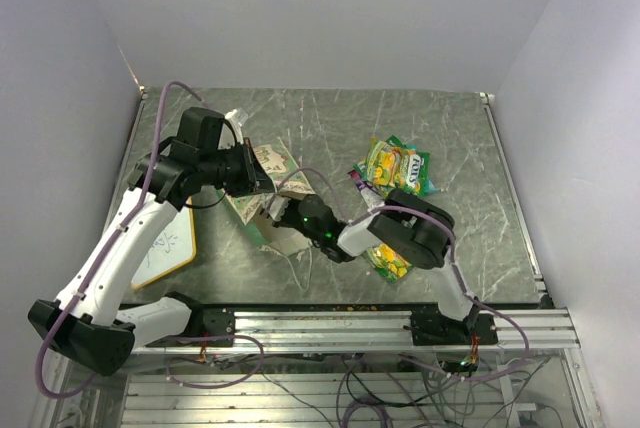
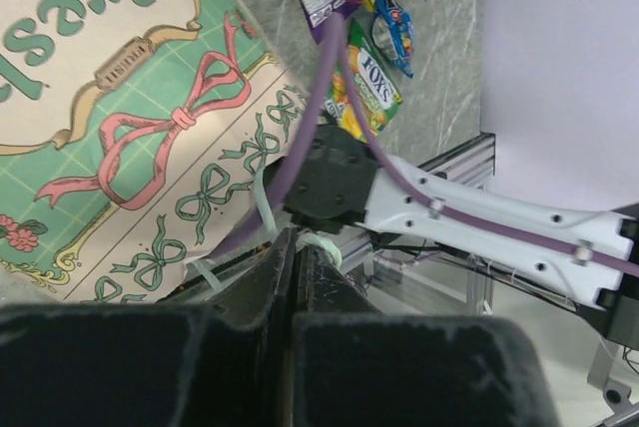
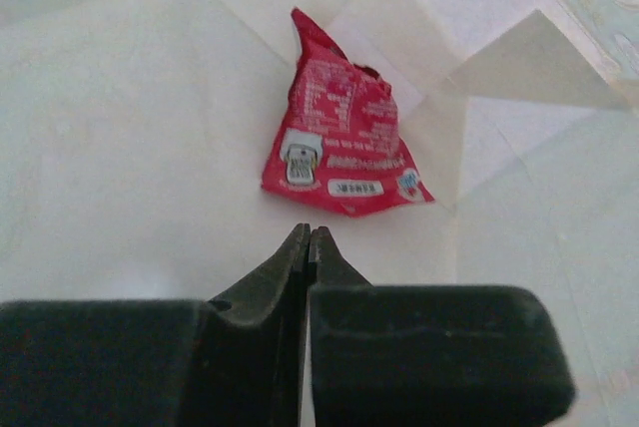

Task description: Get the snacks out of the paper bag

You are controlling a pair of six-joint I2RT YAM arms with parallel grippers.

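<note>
The printed paper bag (image 1: 272,160) lies on the left half of the table, its printed side also filling much of the left wrist view. My left gripper is shut on the bag's pale green cord handle (image 2: 321,245), which loops out at its fingertips. My right gripper is inside the bag, shut with nothing between its fingers. Beyond those fingertips, and apart from them, a red snack packet (image 3: 344,138) rests against the pale folded paper of the bag's inside. In the top view the bag hides that packet.
Several snack packets (image 1: 395,166) lie in a pile on the right, with a yellow-green one (image 1: 388,263) partly under my right arm. A yellow-edged whiteboard (image 1: 168,248) sits at the left. Bare grey table (image 1: 300,113) stretches across the back.
</note>
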